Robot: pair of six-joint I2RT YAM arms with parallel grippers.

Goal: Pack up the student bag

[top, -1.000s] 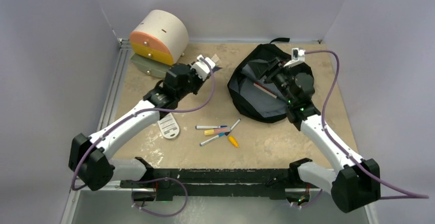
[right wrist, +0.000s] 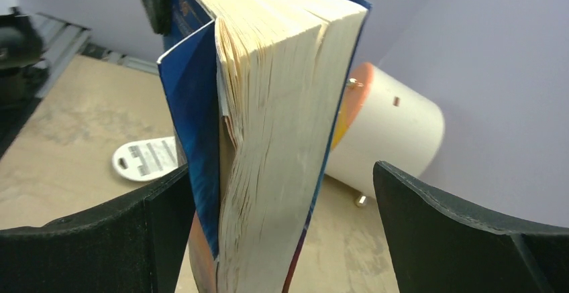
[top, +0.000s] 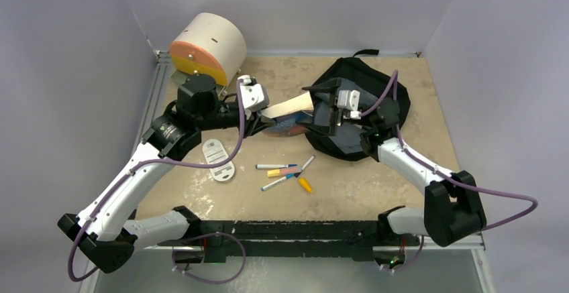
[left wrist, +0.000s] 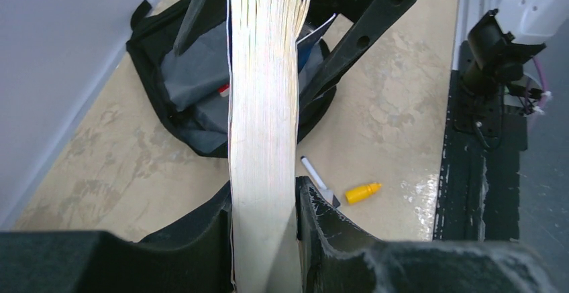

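Observation:
A thick book with a blue cover (top: 288, 108) is raised between both arms, over the left edge of the black bag (top: 349, 149). My left gripper is shut on one end of it, page edges upward in the left wrist view. My right gripper stands open around the book's other end, with a gap at least on the right side in its wrist view. The bag lies open on the right of the table, with something red inside (left wrist: 223, 90).
Several markers (top: 275, 166), a yellow bottle (top: 305, 184) and a white packaged item (top: 219, 160) lie on the front table. A rounded cabinet (top: 211, 41) stands back left. The front-right table is clear.
The book in my left gripper has risen into clearer view and moved right, toward the bag. My right gripper has turned and moved left to the book's end, fingers spread.

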